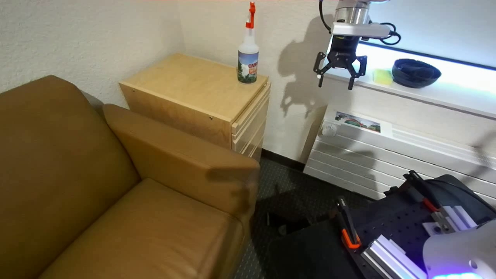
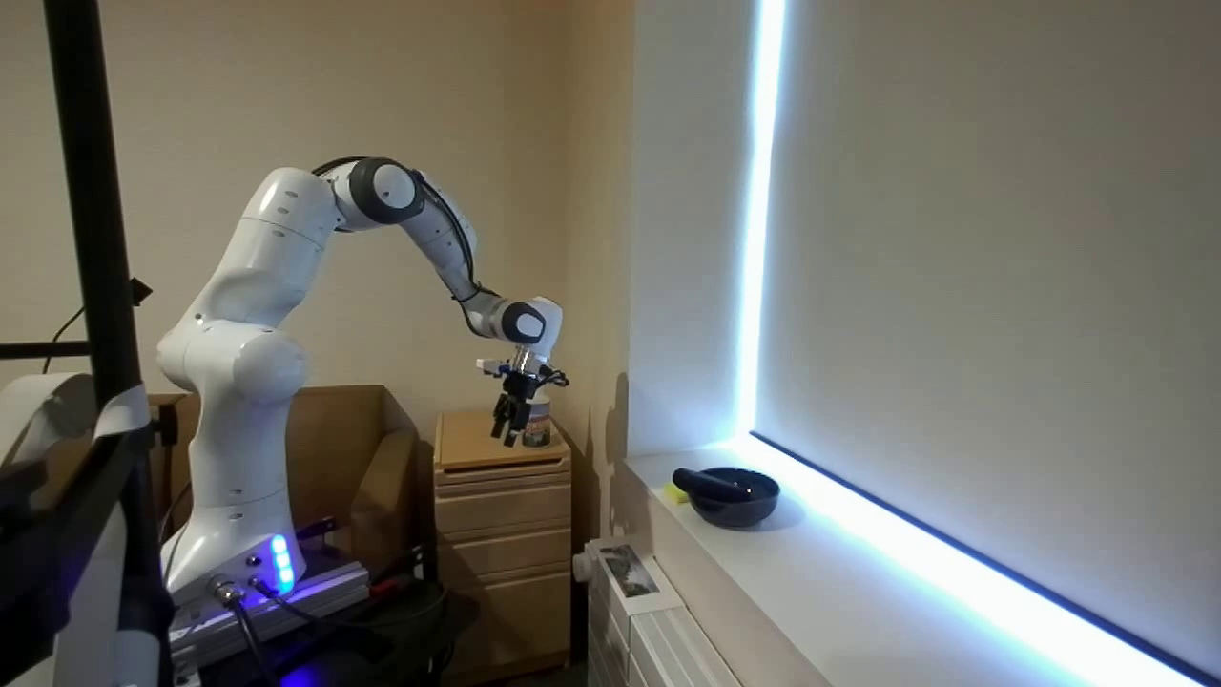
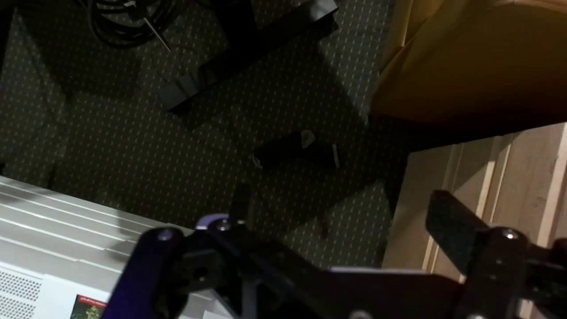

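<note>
My gripper (image 1: 335,85) hangs in the air in front of the window wall, open, its fingers wide apart with nothing between them. In the wrist view the two fingers (image 3: 456,229) stand far apart over dark carpet. A spray bottle (image 1: 248,58) with a red nozzle stands upright on the wooden cabinet (image 1: 186,86), left of the gripper in exterior view 1. On the windowsill sit a dark bowl (image 2: 744,510) with a dark pestle-like handle (image 2: 712,486) lying across it, and a yellow sponge (image 1: 382,76) beside the bowl.
Below the sill is a white radiator (image 1: 344,160) with a picture leaflet (image 1: 358,121) on top. A brown sofa (image 1: 186,144) stands against the cabinet. The sill (image 2: 801,584) is bare in front of the bowl in exterior view 2.
</note>
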